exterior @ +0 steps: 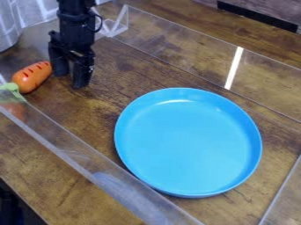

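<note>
My black gripper (70,68) hangs low over the wooden table at the upper left, its fingers pointing down near the surface. An orange plush carrot (32,77) with a pale green top lies just to its left. The fingers look apart, and I see nothing held between them. A large blue plate (188,141) fills the lower right of the table.
Clear acrylic walls border the work area along the lower left, the top and the right. A grey-and-white cloth hangs at the top left corner. The wooden middle (147,66) is bare.
</note>
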